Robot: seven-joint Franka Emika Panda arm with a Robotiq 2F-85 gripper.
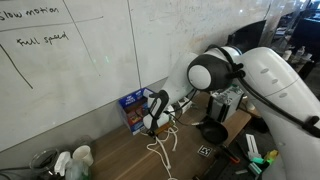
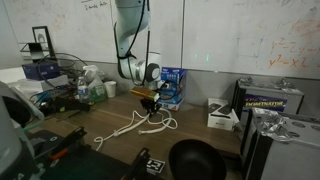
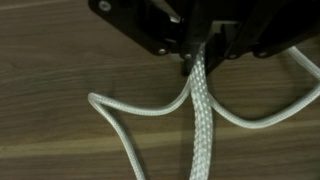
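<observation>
A white braided rope point(image 3: 202, 130) lies in loose loops on the wooden table. In the wrist view its thick strand runs up to my gripper, and thinner strands curve off to both sides. The fingers stand close about the rope's upper end, dark and partly out of frame, so whether they grip it is unclear. Exterior view 2 has the gripper point(image 2: 150, 101) low over the table at the far end of the rope point(image 2: 126, 128). From the other side, the rope point(image 1: 161, 151) stretches from beneath the gripper toward the front.
A black pan point(image 2: 197, 160) sits at the front right, and a small open box point(image 2: 221, 114) behind it. Blue boxes point(image 2: 173, 84) stand behind the gripper by the whiteboard. Metal cases point(image 2: 267, 97) line the right side. A white cup point(image 2: 110, 89) is at the left.
</observation>
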